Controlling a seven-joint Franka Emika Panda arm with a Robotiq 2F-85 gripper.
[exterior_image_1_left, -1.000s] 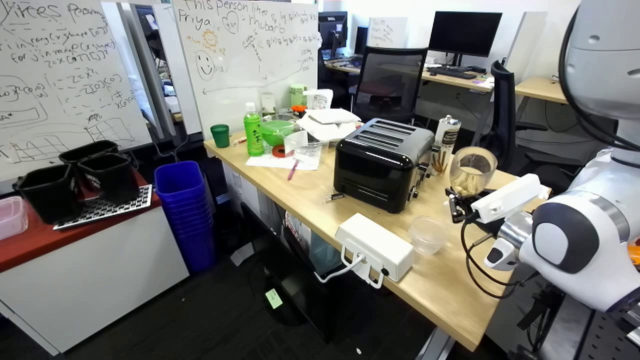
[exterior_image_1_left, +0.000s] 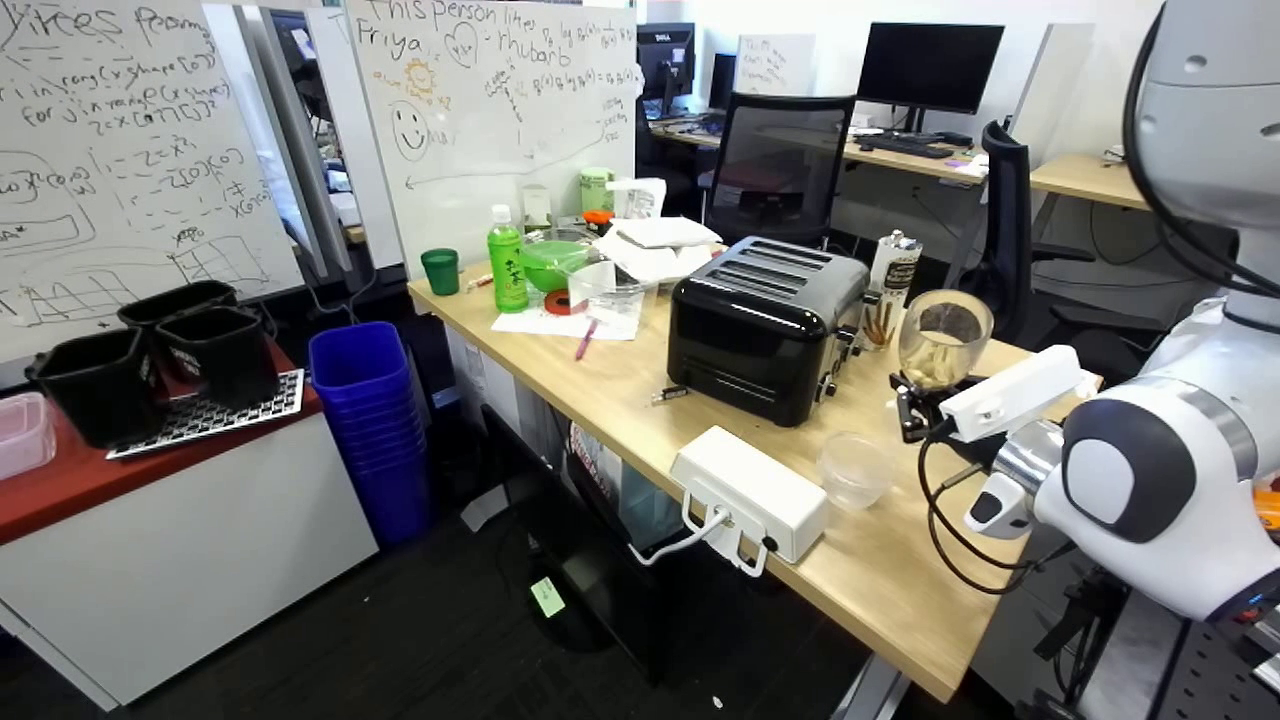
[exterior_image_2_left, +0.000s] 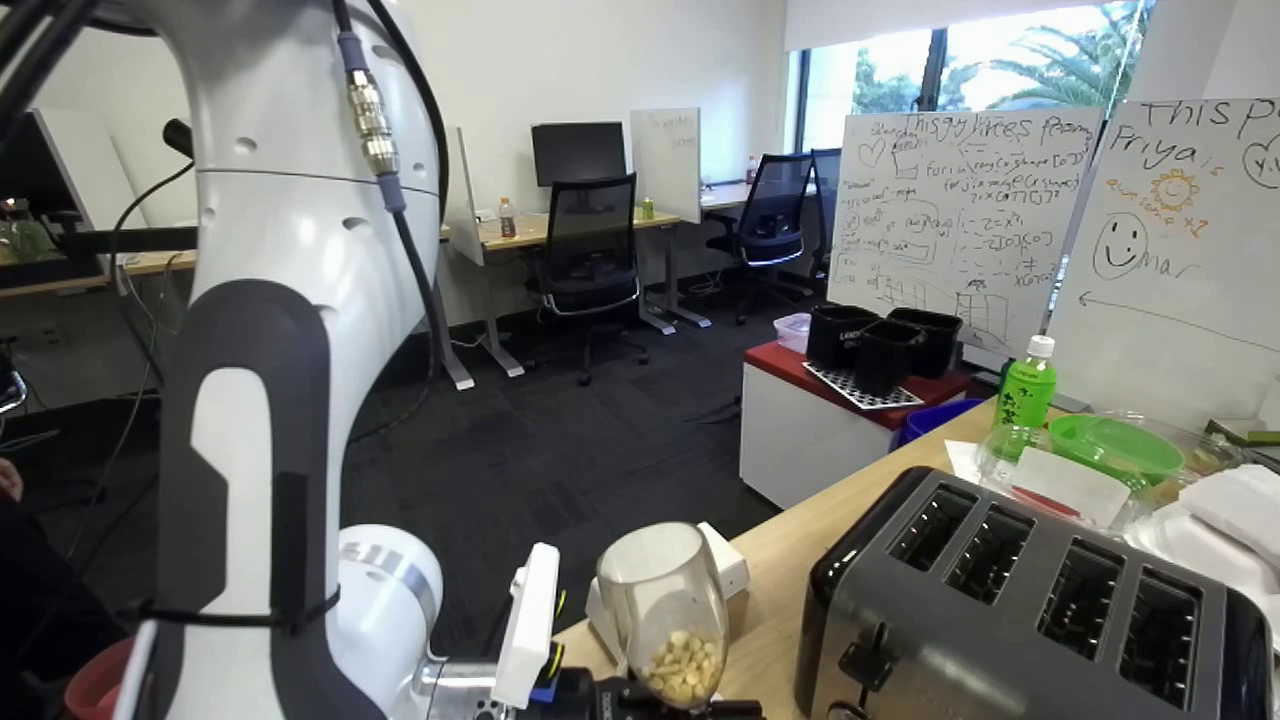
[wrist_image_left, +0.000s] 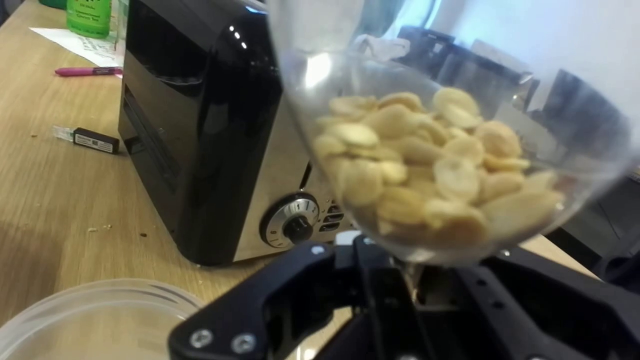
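A clear glass (wrist_image_left: 456, 198) bulges over the fingers in the wrist view, its lower part filled with pale nuts (wrist_image_left: 420, 162). My gripper is shut on the narrow stem just below the bowl. From the side, the glass (exterior_image_1_left: 945, 340) looks upright, held above the table's right part near the toaster's control end. The other exterior view shows the glass (exterior_image_2_left: 663, 606) with nuts at its bottom; its lower end and most of the gripper are cut off there. A clear plastic cup (exterior_image_1_left: 855, 469) stands on the table, lower than the glass and to its left in exterior view 1.
A black and silver toaster (exterior_image_1_left: 768, 324) stands close to the held glass. Near the front edge sits a white box (exterior_image_1_left: 750, 492) with a cable. Bottle, bowl and paper containers crowd the far end. Bare tabletop (exterior_image_1_left: 906, 576) lies in front of the plastic cup.
The glass and the arm have risen by a very small amount in exterior view 1. The grip on the glass looks the same, and the table objects have not moved.
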